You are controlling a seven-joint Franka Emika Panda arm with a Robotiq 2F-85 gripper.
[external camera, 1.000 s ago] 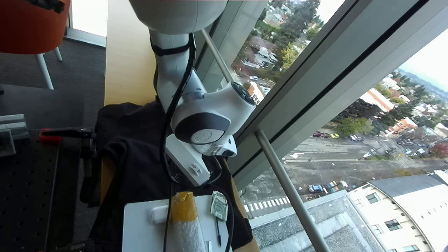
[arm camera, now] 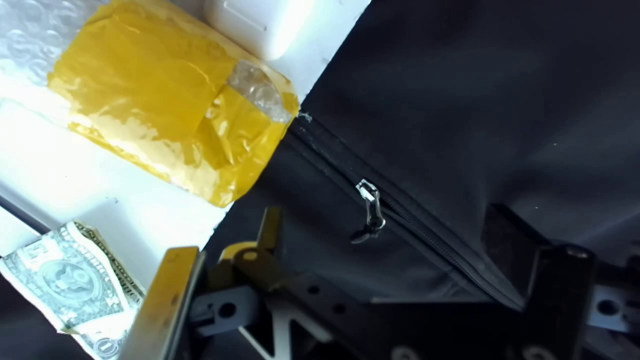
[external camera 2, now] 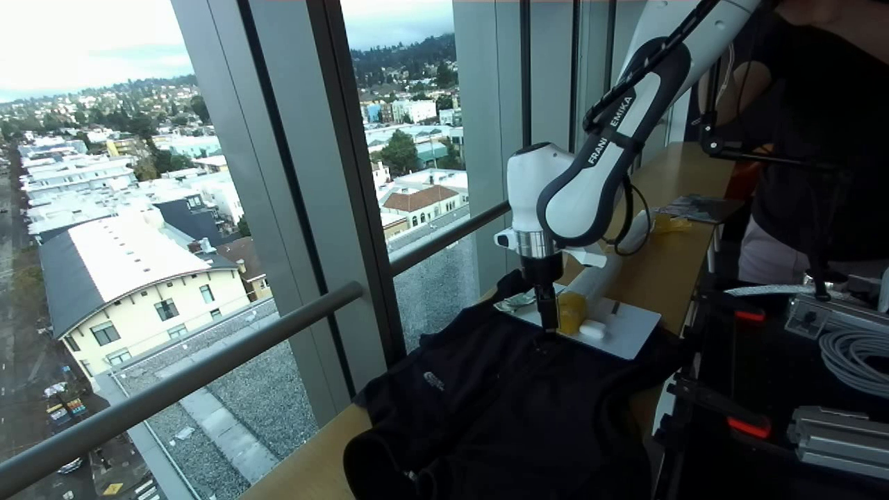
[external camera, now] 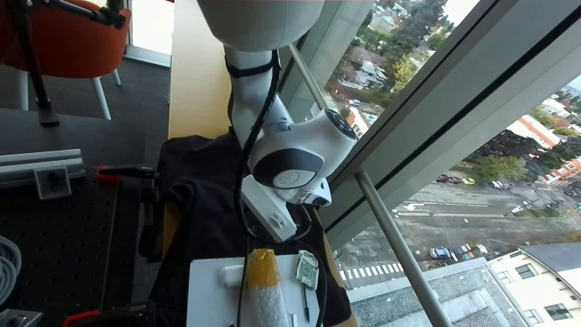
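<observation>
A black jacket (external camera 2: 500, 408) lies spread over the table, with a small white logo on it. In the wrist view its dark zipper runs diagonally, and a silver zipper pull (arm camera: 373, 210) sits on it with its tab hanging to one side. My gripper stands open, its fingers (arm camera: 271, 231) wide apart on either side of the zipper pull and nothing held between them. From the second exterior view the gripper (external camera 2: 547, 332) points down, low over the jacket beside the white board. The arm hides the fingertips in the first exterior view.
A white board (external camera 2: 637, 321) carries a bubble-wrapped roll with yellow tape (arm camera: 162, 90), a white object (external camera 2: 593, 329), a folded banknote (arm camera: 72, 273) and a pen (external camera: 306, 305). Windows and a rail (external camera: 400, 245) border one side; a clamp (external camera: 128, 171) stands on the other.
The whole first exterior view has shifted, so the scene appears farther right. Against the board and jacket, the arm shows no clear movement.
</observation>
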